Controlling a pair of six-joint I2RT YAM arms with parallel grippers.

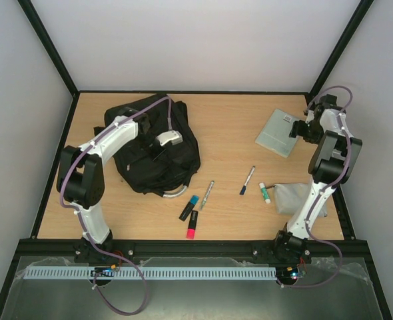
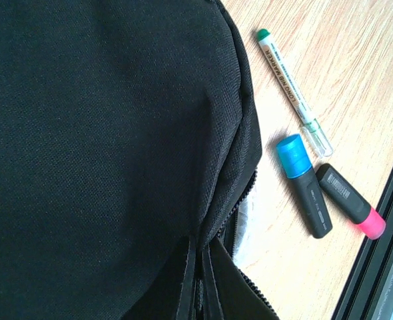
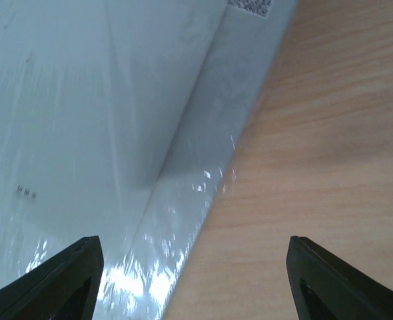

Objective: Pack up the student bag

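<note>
The black bag (image 1: pixel 158 163) lies at the left of the table. My left gripper is shut on the fabric edge of the bag's opening, beside the zipper. A grey book in clear wrap (image 1: pixel 274 137) lies flat at the back right. Over the right edge of that book (image 3: pixel 116 133), my right gripper is open, with one finger (image 3: pixel 70 280) above the cover and the other (image 3: pixel 323 280) above bare wood. A blue-capped marker (image 2: pixel 304 187), a pink-capped marker (image 2: pixel 351 201) and a green-capped marker (image 2: pixel 293 93) lie in front of the bag.
A blue pen (image 1: pixel 248 180) and a green-white glue stick (image 1: pixel 265 193) lie right of centre. The grey pouch (image 1: pixel 294 199) sits at the front right, partly under the right arm. Bare wood stretches between bag and book.
</note>
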